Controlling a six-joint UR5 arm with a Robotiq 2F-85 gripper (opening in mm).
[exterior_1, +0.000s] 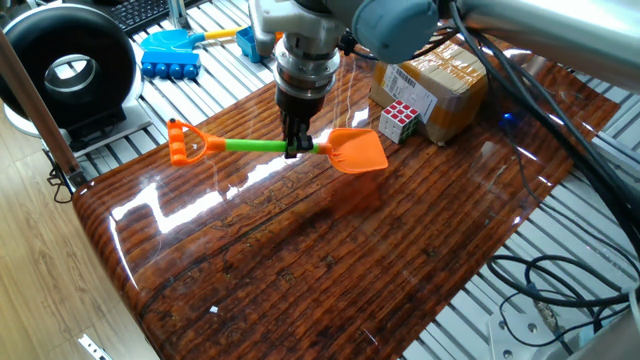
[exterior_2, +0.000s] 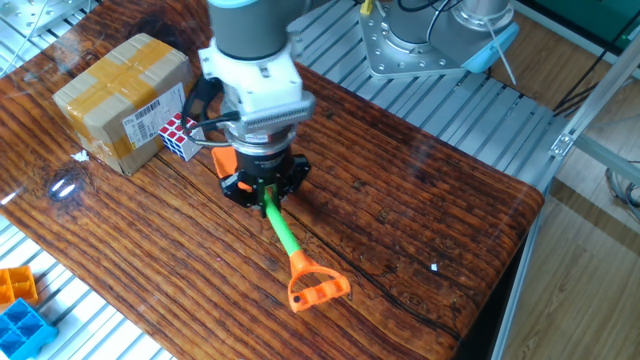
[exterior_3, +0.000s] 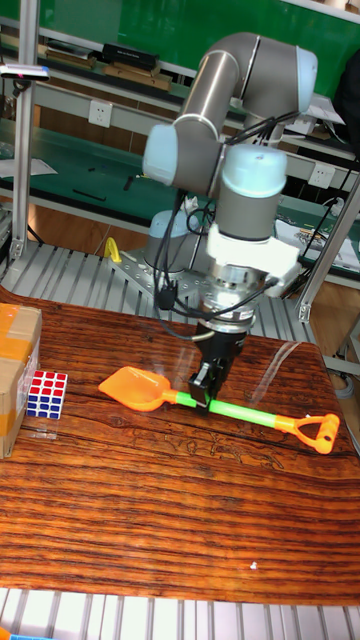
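A toy shovel with an orange blade (exterior_1: 357, 150), a green shaft (exterior_1: 255, 146) and an orange D-shaped handle (exterior_1: 190, 144) hangs low over the wooden table. My gripper (exterior_1: 298, 150) points straight down and is shut on the green shaft, close to the blade. Below the blade, its orange reflection shows on the glossy tabletop with a gap between. In the second exterior view the gripper (exterior_2: 268, 192) covers part of the blade, while the handle (exterior_2: 317, 283) reaches toward that camera. The third exterior view shows the shovel's blade (exterior_3: 135, 388) left of the gripper (exterior_3: 202, 400), its handle to the right.
A taped cardboard box (exterior_1: 436, 88) stands on the table with a Rubik's cube (exterior_1: 398, 121) against it, just past the blade. Much of the tabletop (exterior_1: 250, 270) is bare. Off the table lie a blue toy shovel (exterior_1: 175, 40) and blue blocks (exterior_1: 170, 64); loose black cables (exterior_1: 560, 285) lie opposite.
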